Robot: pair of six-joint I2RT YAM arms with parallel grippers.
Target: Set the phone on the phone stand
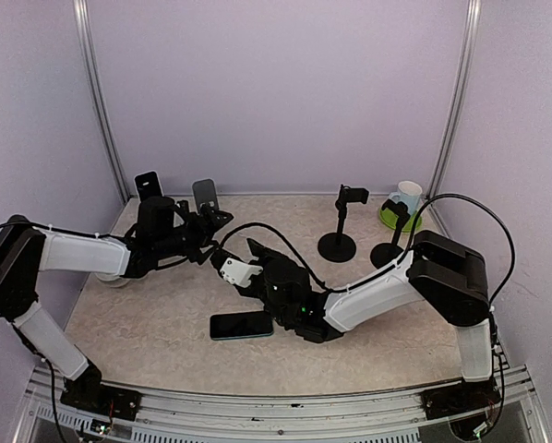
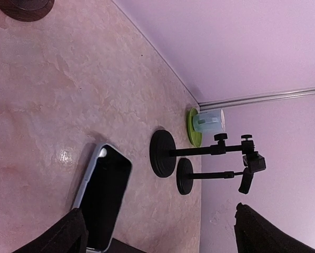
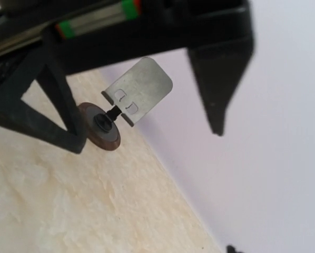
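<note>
Near the table's front lies a phone (image 1: 241, 325), screen up; another shows in the left wrist view (image 2: 102, 195). A silver phone stand (image 1: 205, 196) stands at the back left, seen close up in the right wrist view (image 3: 144, 84); another dark phone or stand (image 1: 149, 185) is left of it. My left gripper (image 1: 216, 221) is open above the table, in front of the stands. My right gripper (image 1: 230, 260) is just below and beside it, near mid-table. The right wrist view shows my left gripper's dark body, but not clearly what is between my right gripper's fingers.
Two black stands (image 1: 337, 245) (image 1: 387, 255) and a mug (image 1: 406, 197) on a green plate (image 1: 389, 221) stand at the back right. A white dish (image 1: 112, 281) is at the left. The front of the table is mostly clear around the phone.
</note>
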